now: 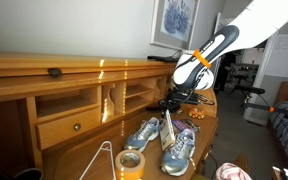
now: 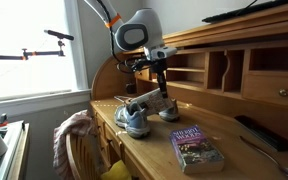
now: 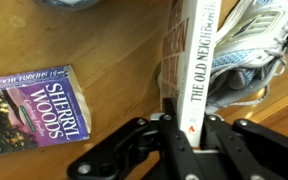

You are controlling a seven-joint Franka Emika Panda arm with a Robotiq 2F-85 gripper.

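Note:
My gripper is shut on a book (image 3: 197,70) whose pale spine reads "THE OLD NEIGHBOR…", the rest of the title being cut off by the top edge of the wrist view. From the second exterior view, the held book (image 2: 152,102) slants above the desk, close over a pair of grey-blue sneakers. One sneaker (image 1: 178,154) is nearer the first exterior camera and the other sneaker (image 1: 142,134) sits toward the shelves. In the wrist view a sneaker (image 3: 249,50) shows right beside the book. Whether book and shoes touch cannot be told.
A purple Sherryl Woods paperback (image 3: 34,112) lies flat on the desk, clear of the gripper. A tape roll (image 1: 130,165) stands near the shoes. Wooden cubbies and a drawer (image 1: 70,126) line the back. A long black object and a spoon (image 2: 261,132) rest beyond the paperback.

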